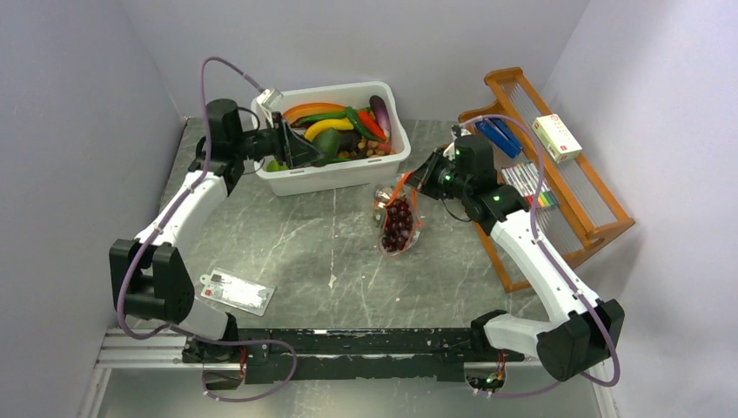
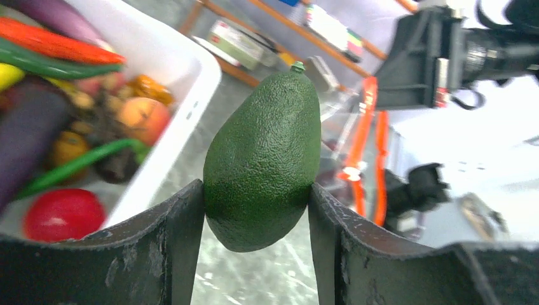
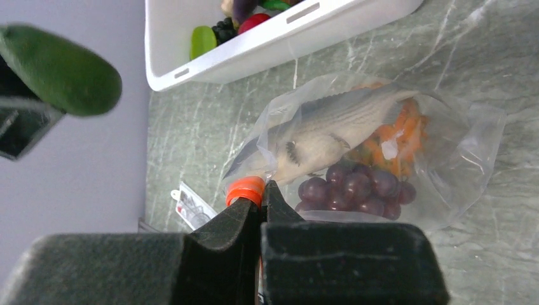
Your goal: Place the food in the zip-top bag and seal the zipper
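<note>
A dark green avocado (image 2: 260, 159) is held between the fingers of my left gripper (image 1: 309, 150), raised over the white bin's front part. The clear zip bag (image 1: 396, 225) with orange seal stands on the grey counter in front of the bin's right end; in the right wrist view it holds a fish (image 3: 330, 136), grapes (image 3: 356, 194) and orange food. My right gripper (image 1: 418, 181) is shut on the orange-edged rim at the bag's top.
The white bin (image 1: 348, 183) of vegetables and fruit stands at the back. A wooden rack (image 1: 600, 231) with pens and boxes is at the right. A flat card (image 1: 239, 292) lies front left.
</note>
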